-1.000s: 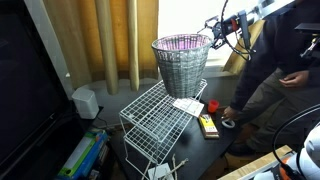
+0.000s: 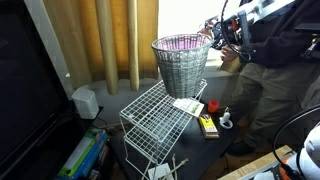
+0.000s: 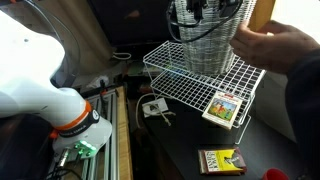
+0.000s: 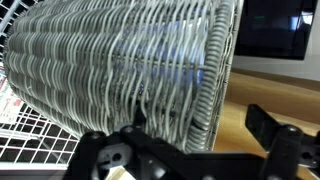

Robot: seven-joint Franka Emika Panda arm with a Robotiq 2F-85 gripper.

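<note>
A grey woven basket [image 2: 182, 68] with a pink lining stands upright at or just above the rear of the white wire rack [image 2: 155, 128]; whether it rests there I cannot tell. My gripper [image 2: 216, 30] is beside its upper rim, on the right. In the wrist view the open gripper has its fingers spread, and the basket's rim band [image 4: 215, 75] runs up to the space between them. The basket's weave [image 4: 110, 65] fills most of that view. In exterior view 2 a person's hand [image 3: 272, 46] reaches to the basket [image 3: 205, 50].
On the white wire rack lies a picture card, and on the dark table a yellow-red book [image 3: 221, 161], a red cup [image 2: 213, 106] and a small white object [image 2: 226, 121]. A monitor [image 2: 30, 75] stands at left. The person [image 2: 270, 95] stands close on the right.
The person's hand has risen from the small white object on the table toward the basket's right side. Basket and arm look unmoved.
</note>
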